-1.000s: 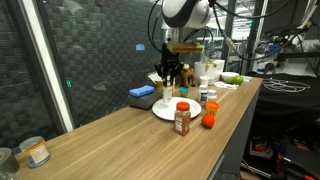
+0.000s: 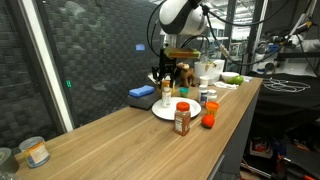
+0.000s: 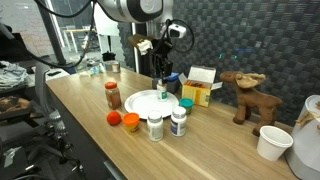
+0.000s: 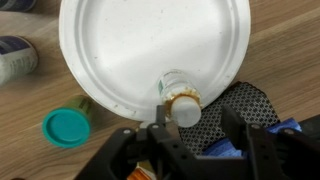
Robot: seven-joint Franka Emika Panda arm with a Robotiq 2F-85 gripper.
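Note:
A small bottle with a white cap stands on the white plate, near its rim. My gripper is above it with its fingers apart, one on each side of the cap, and a clear gap shows on the right of the cap. In exterior view 1 the bottle is upright directly below the gripper. Exterior view 2 also has the bottle upright on the plate, under the arm.
Around the plate stand a red-brown jar, a tomato, an orange cup, two white jars and a teal-lidded container. Behind are a blue item and an open box. The table's left stretch is clear except for a few cans at its far left end.
The gripper has lowered the bottle onto the plate, and its fingers have opened wider. The bottle has been set down upright on the plate; the other objects have not moved.

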